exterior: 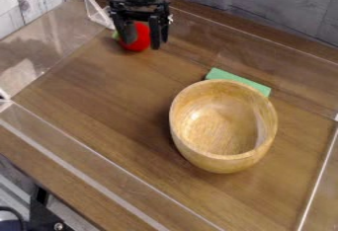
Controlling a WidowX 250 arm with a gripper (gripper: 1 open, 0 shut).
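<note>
My black gripper (pixel 138 34) is at the top centre-left of the view, its fingers down around a red round object (pixel 136 41). Whether they grip it is hard to tell. A pale wooden bowl (pixel 222 146) stands at the right, with a green flat block (pixel 238 78) just behind it.
A white wire-like item (pixel 98 14) lies behind the gripper at the upper left, with something small and green near the red object. The wooden tabletop (pixel 93 116) is clear at the middle and front left. Grey walls border the back.
</note>
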